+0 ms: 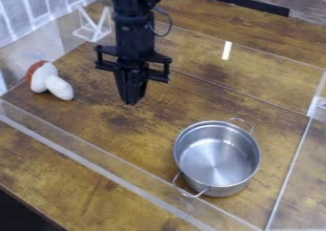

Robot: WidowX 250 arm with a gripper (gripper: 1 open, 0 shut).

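Note:
A black robot arm reaches down from the top, its gripper (pixel 132 85) hanging above the wooden table, shut, with nothing visible between its fingers. At the left lies a white plush object with a red part (pixel 51 82), apart from the gripper. A steel pot (pixel 216 158) with wire handles stands at the lower right, also clear of the gripper.
The wooden table (pixel 114 149) is bare in the middle and at the back right. Clear plastic walls run along the front and right. A white bracket (pixel 91 27) stands at the back left.

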